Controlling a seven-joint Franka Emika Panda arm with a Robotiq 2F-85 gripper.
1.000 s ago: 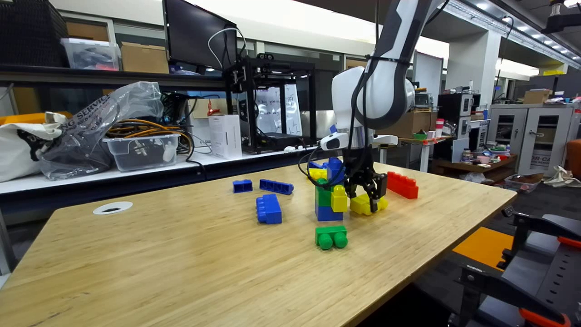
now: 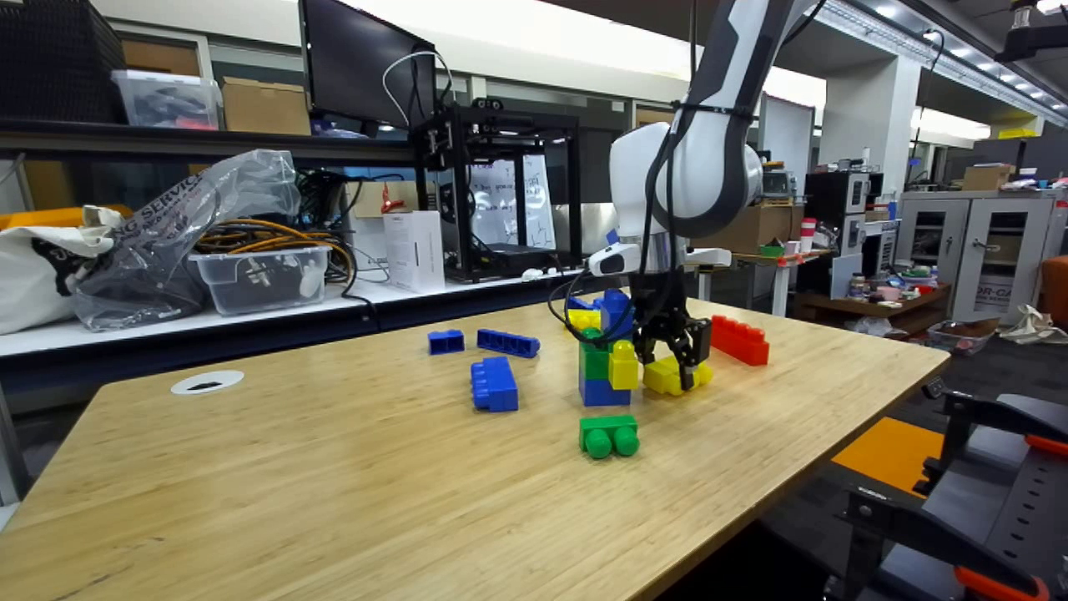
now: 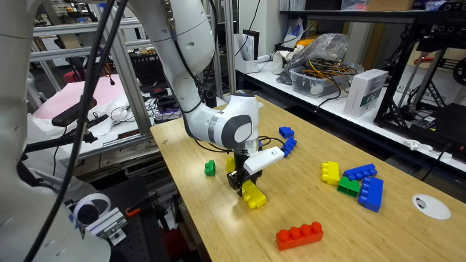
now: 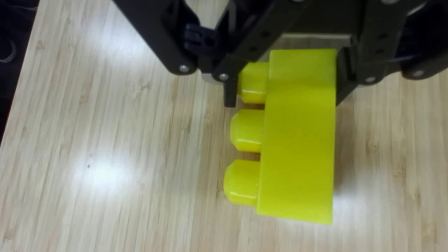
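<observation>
A long yellow brick [image 4: 300,138] lies on its side on the table, its studs facing left in the wrist view. My gripper is shut on one end of it, with a finger [image 4: 229,93] against the stud side and the other against the flat underside. In the second exterior view the same yellow brick [image 3: 254,196] sticks out from under the gripper [image 3: 243,187], low at the table. From the first exterior view, the yellow brick [image 2: 662,376] is partly covered by the gripper [image 2: 668,372].
Just left of the gripper stands a stack of blue, green and yellow bricks [image 2: 595,365]. A green brick [image 2: 608,436] lies in front of it. A red brick [image 2: 740,340] is to the right, several blue bricks [image 2: 495,385] to the left. The table's front left is clear.
</observation>
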